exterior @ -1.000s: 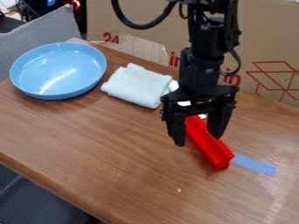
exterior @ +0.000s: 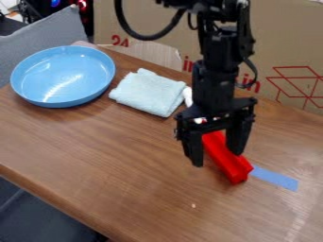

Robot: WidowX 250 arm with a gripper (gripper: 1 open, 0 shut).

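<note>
The black gripper (exterior: 214, 147) hangs at the right of centre in the camera view, its two fingers open and pointing down. It is over a long red object (exterior: 229, 164) that lies on the wooden table (exterior: 113, 175). The near end of the red object shows below the fingers; its far part is partly hidden by the gripper. I cannot tell whether the fingers touch it.
A blue plate (exterior: 63, 74) sits at the back left, with a folded pale cloth (exterior: 147, 91) beside it. A blue strip (exterior: 275, 178) lies right of the red object. A cardboard panel (exterior: 293, 71) stands behind. The front left of the table is clear.
The gripper has moved slightly down around the red object since a second ago. The other things look unmoved.
</note>
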